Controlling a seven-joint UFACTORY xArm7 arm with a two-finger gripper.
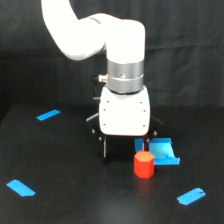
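Note:
A white robot arm reaches down from the top with its black gripper [125, 140] low over the dark table. The fingers are dark against the background, standing apart with nothing seen between them. A red hexagonal block [144, 166] sits just in front of the gripper, to its lower right. Behind the block lies a light blue tray [168, 153], partly hidden by the block and the gripper.
The black table [80, 190] is mostly clear. Blue tape strips lie at the back left [48, 114], front left [20, 188] and front right [191, 195].

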